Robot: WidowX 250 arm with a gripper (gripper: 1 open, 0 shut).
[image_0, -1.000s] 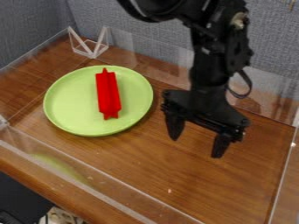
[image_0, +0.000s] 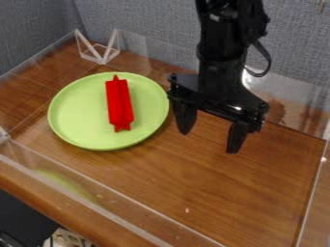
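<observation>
My black gripper (image_0: 210, 125) hangs over the wooden table right of the green plate, its two fingers spread open with nothing visible between them. A red bar-shaped object (image_0: 119, 101) lies lengthwise on the green plate (image_0: 77, 121) at the left.
A yellowish reflection of the plate shows at the near left, below the plate. A clear acrylic bracket (image_0: 100, 48) stands at the back left. The middle and right of the wooden table (image_0: 219, 193) are clear, with grey walls behind.
My gripper has shifted slightly left and up, toward the plate. The objects on the table look unchanged.
</observation>
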